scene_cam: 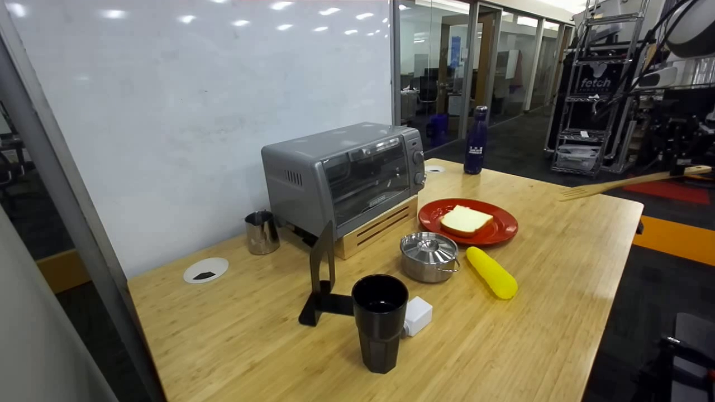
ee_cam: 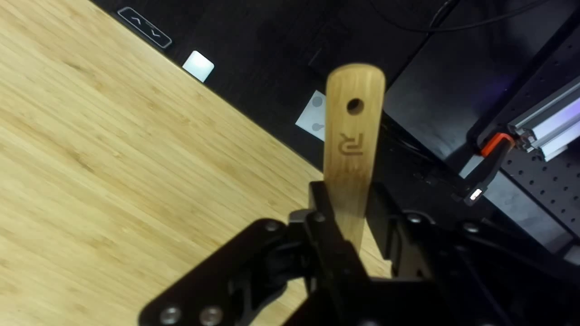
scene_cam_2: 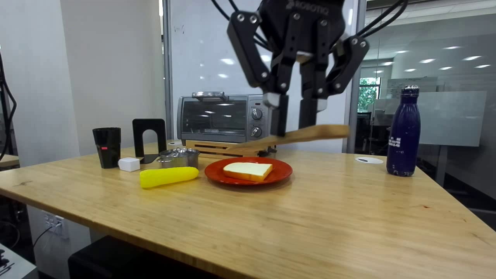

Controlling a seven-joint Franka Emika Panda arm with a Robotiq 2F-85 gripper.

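A slotted wooden spatula [scene_cam: 606,187] is up in the air above the table's right edge, its blade towards the table. My gripper [scene_cam_2: 293,128] is closed around the spatula's handle, with one finger [scene_cam_2: 279,114] on each side of it. In the wrist view the handle's end [ee_cam: 352,122], with a hole and a stamped logo, sticks out beyond my gripper. A red plate [scene_cam_2: 216,176] carries a slice of bread [scene_cam_2: 248,169]. Exterior view 1 shows the gripper only in part, at the right edge.
A toaster oven [scene_cam: 342,157] stands against the whiteboard. In front of it are a lidded steel pot [scene_cam: 429,258], a yellow object [scene_cam: 494,273], a black cup [scene_cam: 380,321] and a black stand [scene_cam: 323,274]. A blue bottle [scene_cam_2: 403,132] stands at the far end. Bare table [scene_cam: 556,281] lies towards the front edge.
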